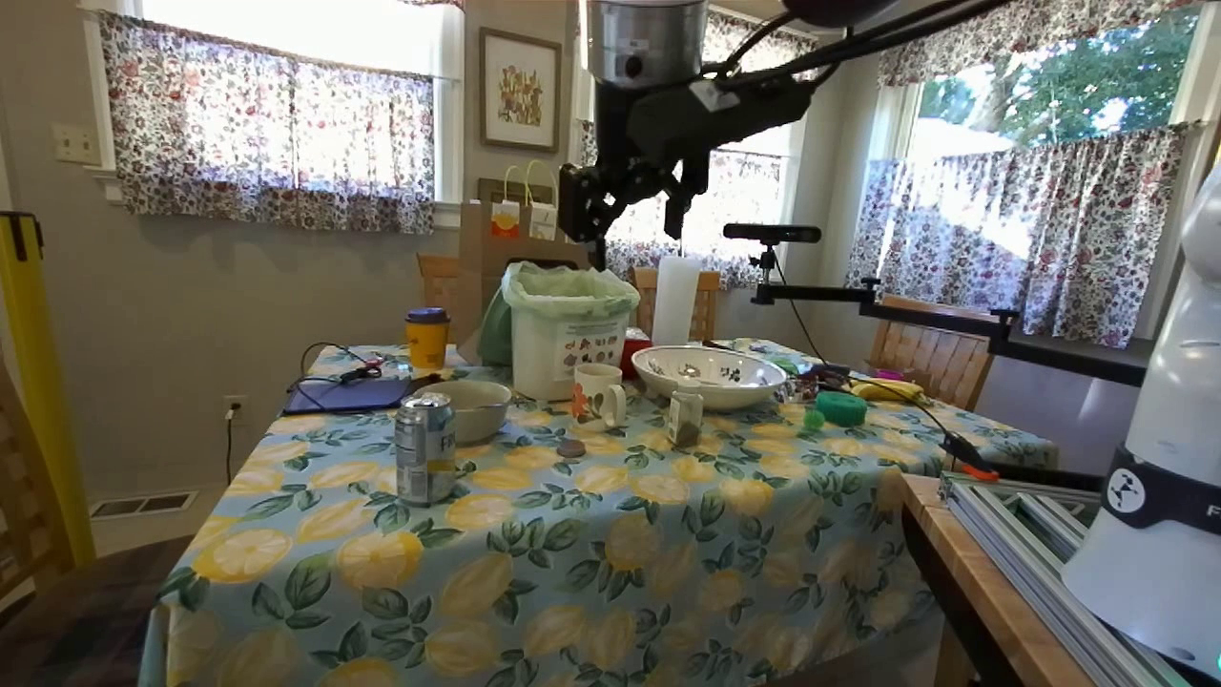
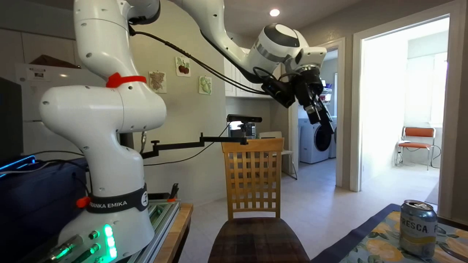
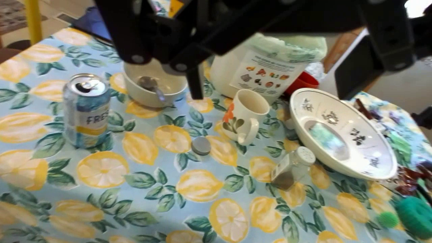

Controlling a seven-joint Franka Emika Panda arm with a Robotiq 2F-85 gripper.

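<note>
My gripper (image 1: 643, 229) hangs in the air well above the table, its fingers spread apart with nothing between them. In the wrist view one dark fingertip (image 3: 196, 85) shows left of the mug and the other far to the right. Below on the cloth are a Fresca can (image 3: 86, 115), a cream bowl (image 3: 141, 95) with a spoon in it, and a small grey disc (image 3: 200, 145). A flower-painted mug (image 3: 238, 121) stands before the white bin (image 3: 231, 71). To its right are a glass shaker (image 3: 292, 170) and a wide patterned bowl (image 3: 303, 125).
A yellow cup (image 1: 426, 342) and a paper towel roll (image 1: 676, 300) stand farther back. Right of the big bowl lie a green roll (image 1: 841, 407) and bananas (image 1: 887, 390). A camera on a black arm (image 1: 939, 313) juts in from the right. The front cloth is mostly clear.
</note>
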